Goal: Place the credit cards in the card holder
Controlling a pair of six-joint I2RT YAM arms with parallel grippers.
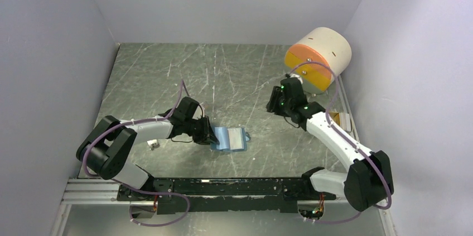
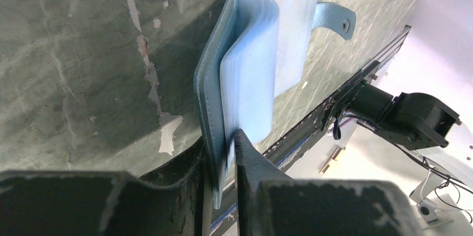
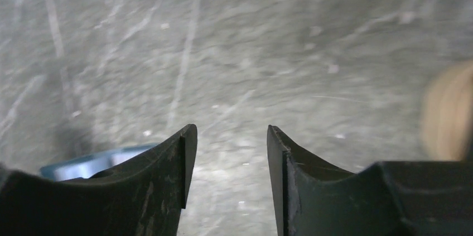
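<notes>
The blue card holder (image 1: 237, 139) lies spread on the table at front centre, its clear sleeves showing. In the left wrist view, its near cover edge and blue sleeves (image 2: 251, 74) stand between the closely set fingers of my left gripper; whether they pinch it I cannot tell. My right gripper is open over bare table, well right of the holder and nothing between its fingers. In the right wrist view the holder (image 3: 100, 160) peeks out at lower left, partly covered by a finger. No card can be told apart.
A drum-shaped cabinet (image 1: 318, 57) with coloured drawers stands at back right. Below it, a yellowish tray (image 1: 334, 118) is partly covered by my right arm. A small white item (image 1: 153, 144) lies at the left. The table's back middle is clear.
</notes>
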